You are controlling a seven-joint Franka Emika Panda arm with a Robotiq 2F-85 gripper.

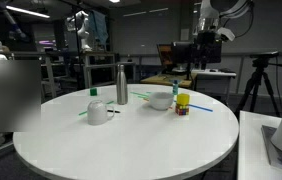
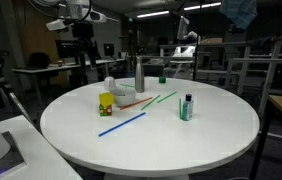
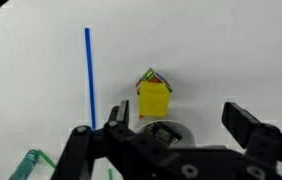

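My gripper stands open above the table, its dark fingers spread wide with nothing between them. Ahead of the fingers in the wrist view, a yellow block (image 3: 154, 99) rests on or against a multicoloured cube (image 3: 152, 75). A white bowl (image 3: 186, 133) lies close by, with a dark object (image 3: 162, 132) inside it, partly covered by the gripper. The exterior views show the yellow block (image 2: 106, 101) beside the bowl (image 1: 161, 102). A blue stick (image 3: 90, 75) lies off to the left in the wrist view.
On the round white table (image 1: 131, 150) stand a pale mug (image 1: 98, 113), a tall metal bottle (image 1: 122, 85), a small green item (image 1: 93, 92) and a small capped bottle (image 2: 186, 108). Green sticks (image 2: 161, 98) and a red stick (image 2: 136, 104) lie among them. The table's front is clear.
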